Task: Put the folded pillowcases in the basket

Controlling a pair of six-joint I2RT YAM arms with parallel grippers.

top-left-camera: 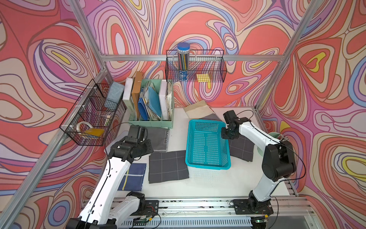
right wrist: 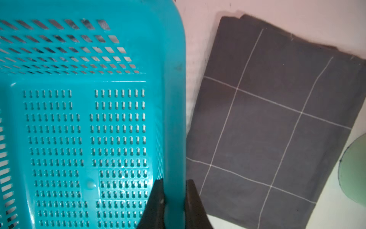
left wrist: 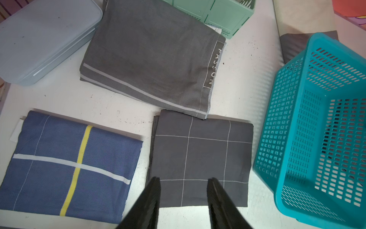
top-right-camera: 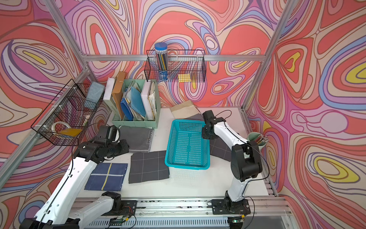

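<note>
The empty turquoise basket stands right of the table's middle. My right gripper has its fingers on either side of the basket's right rim, shut on it. Two dark grey cloths with thin white check lines lie folded: one left of the basket, another to its right. A plain grey folded cloth and a blue one with a yellow stripe lie farther left. Which is the pillowcase cannot be told. Above these left cloths my left gripper hangs open, nothing between its fingers.
Behind the basket lies a beige and grey cloth. A green file box stands at the back left, a green pot at the right. Bare table shows in front of the basket.
</note>
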